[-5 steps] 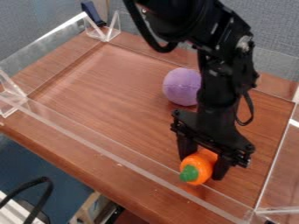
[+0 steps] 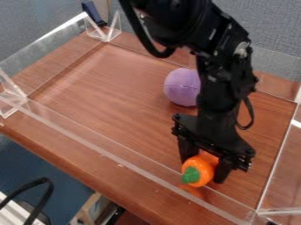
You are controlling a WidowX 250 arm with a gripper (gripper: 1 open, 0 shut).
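Note:
My black gripper (image 2: 209, 158) points down over an orange carrot-like toy (image 2: 198, 172) with a green top, low on the right side of the wooden surface. The gripper's lower parts surround the back of the toy, but I cannot tell whether they are closed on it.
A purple round object (image 2: 181, 87) sits behind the arm. Clear plastic walls border the wooden surface (image 2: 100, 101), whose left part is bare. A dark blue object stands beyond the back left corner, and cables hang at the lower left.

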